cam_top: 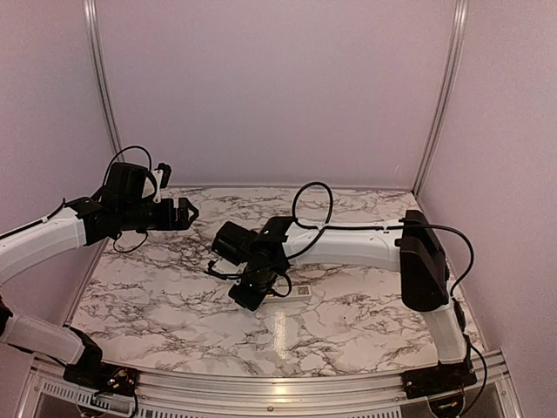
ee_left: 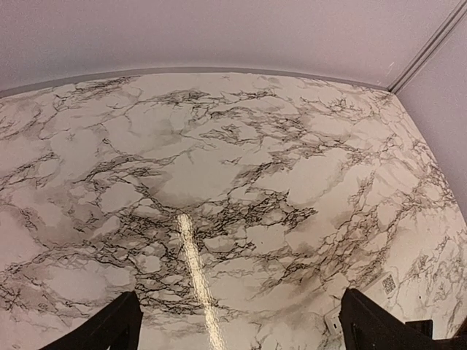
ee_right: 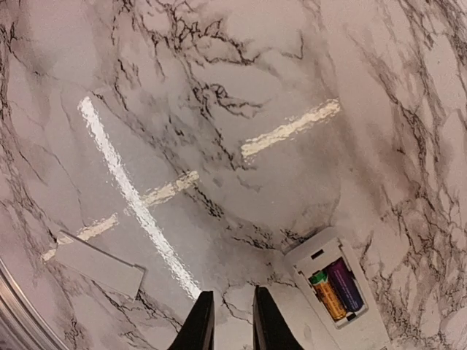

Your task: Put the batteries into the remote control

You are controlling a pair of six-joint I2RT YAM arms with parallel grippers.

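The white remote (ee_right: 346,332) lies on the table with its battery bay uncovered; an orange battery (ee_right: 328,295) and a purple battery (ee_right: 344,284) sit side by side in it. Its loose cover (ee_right: 98,264) lies apart at the left of the right wrist view. My right gripper hangs above the table between cover and remote, part open with nothing between its fingers; in the top view its arm partly hides the remote. My left gripper is open and empty, raised over the left of the table.
The marble table (cam_top: 183,331) is otherwise bare, with free room at the back and front. Walls enclose its sides and back, and a metal rail (cam_top: 270,385) runs along the front edge.
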